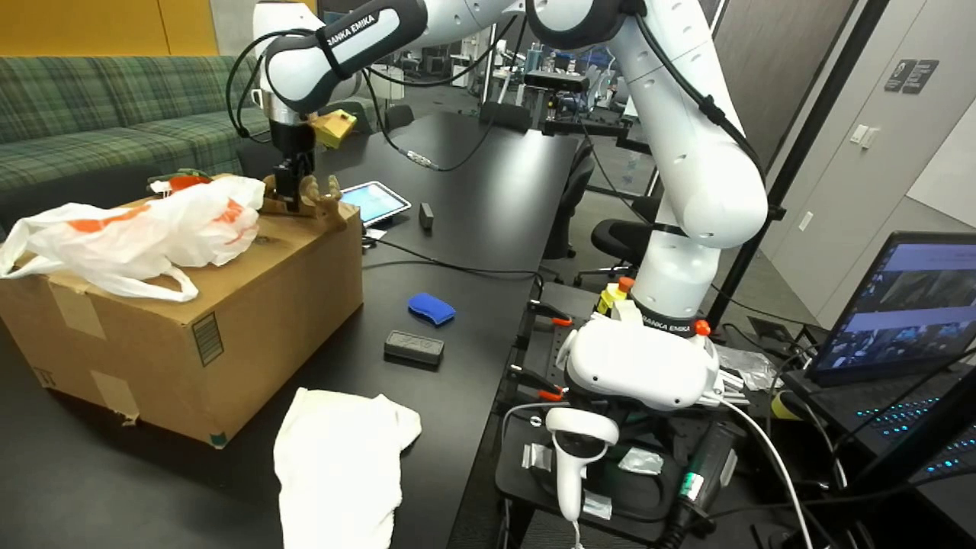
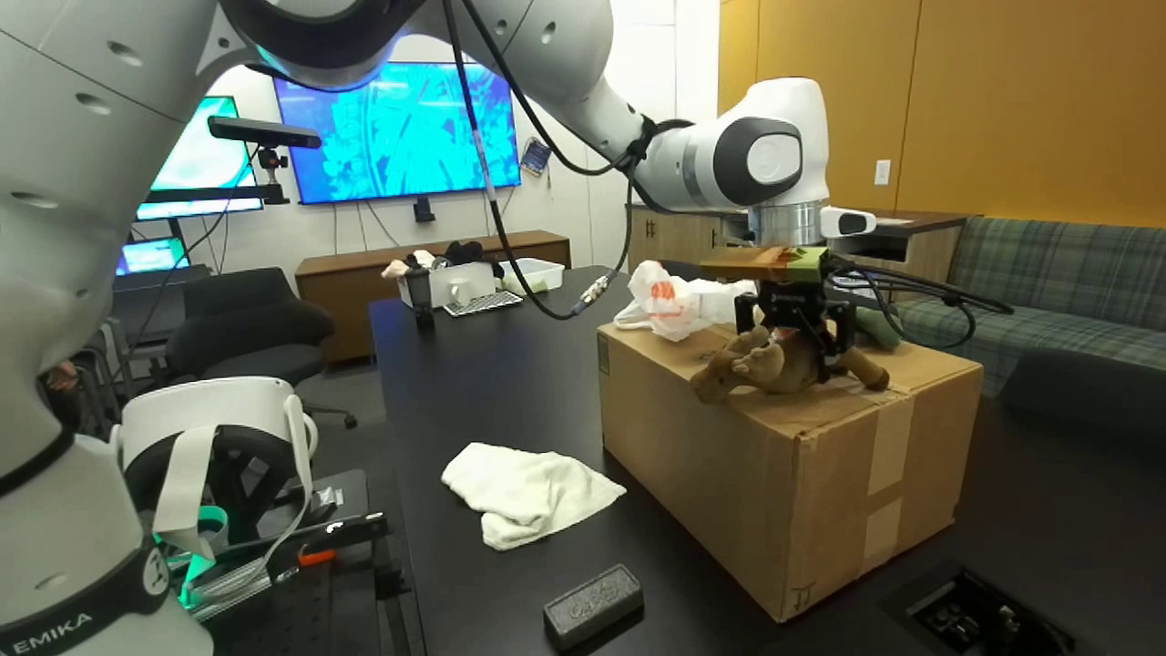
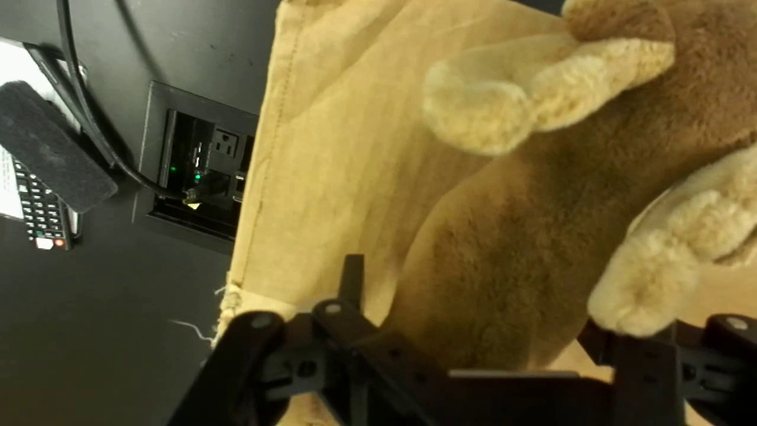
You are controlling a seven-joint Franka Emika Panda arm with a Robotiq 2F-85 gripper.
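A brown plush animal (image 2: 721,377) with paler tan feet or ears lies on top of a cardboard box (image 2: 700,470). Over it, pointing down, is my gripper (image 2: 806,344), its black fingers spread around the toy's body. In the wrist view the plush body (image 3: 511,262) fills the space between the fingers; one finger (image 3: 352,277) shows on the left with a gap beside the fur, while the right one is partly covered by a tan limb (image 3: 639,298). Exterior view 1 has the gripper (image 1: 290,201) low at the box's far end, partly hiding the toy.
A white plastic bag (image 1: 155,233) lies on the same box. On the dark table are a white cloth (image 1: 338,467), a grey eraser (image 1: 414,348), a blue object (image 1: 431,308) and a tablet (image 1: 373,202). A socket panel (image 3: 202,167) sits beside the box.
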